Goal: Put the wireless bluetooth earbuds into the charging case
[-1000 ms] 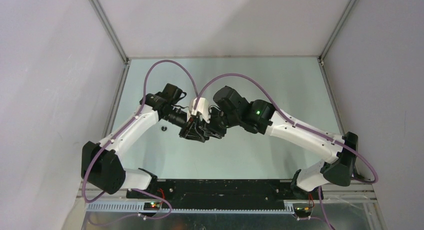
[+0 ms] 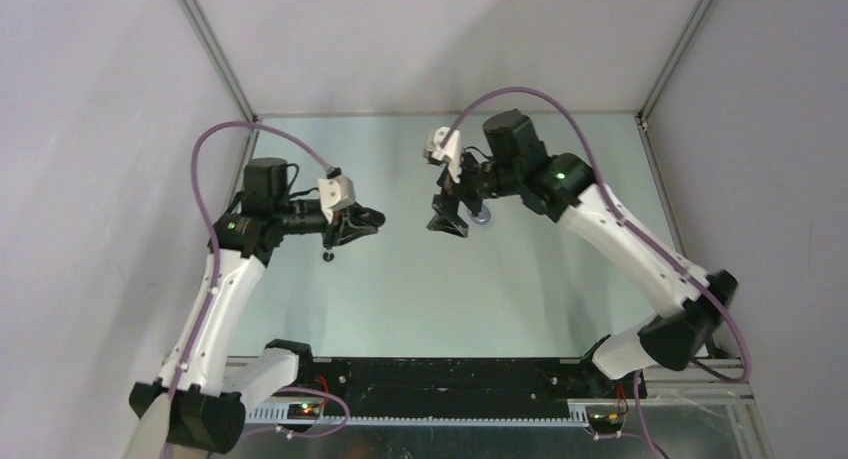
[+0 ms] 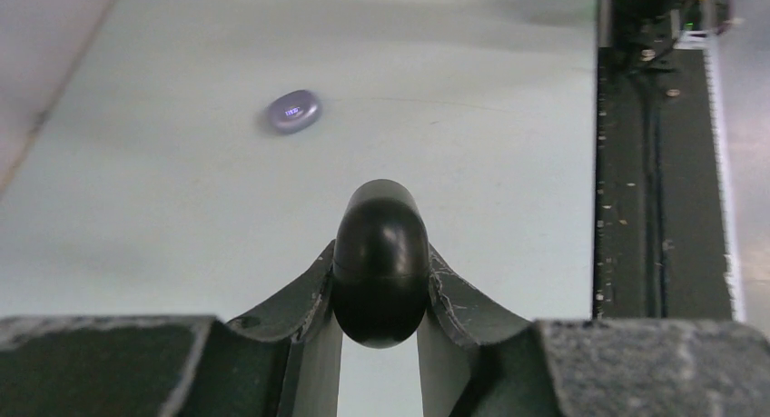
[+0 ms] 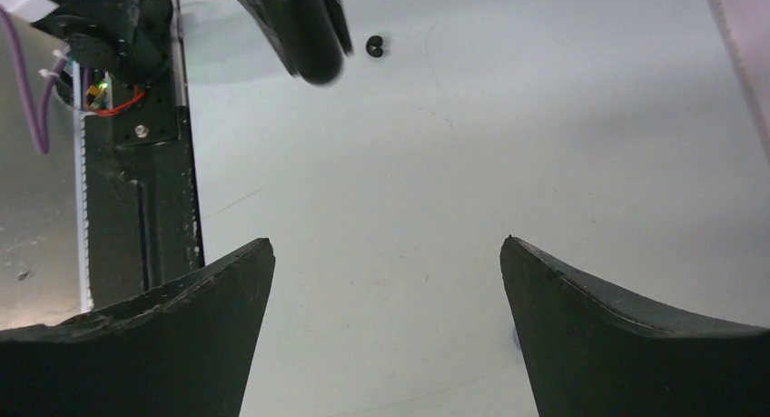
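Note:
My left gripper (image 2: 362,226) is shut on a glossy black rounded case (image 3: 381,263), held above the table at left of centre. A faint seam crosses the case; I cannot tell whether its lid is closed. A small black C-shaped piece lies on the table, seen as a dark spot (image 2: 328,256) below the left gripper in the top view. Right of centre, my right gripper stands open and empty, its fingers (image 4: 599,326) wide apart. No earbud is seen inside the case from here.
A purple-grey oval piece (image 3: 295,113) with a small lit marking lies on the table, partly hidden by the right gripper in the top view. Most of the pale table (image 2: 440,309) is bare. A black base rail (image 2: 440,389) borders its front.
The grippers, close together before, have drawn apart. My left one has moved left and back with the black case; the right one has moved right and back. The oval piece has come into view.

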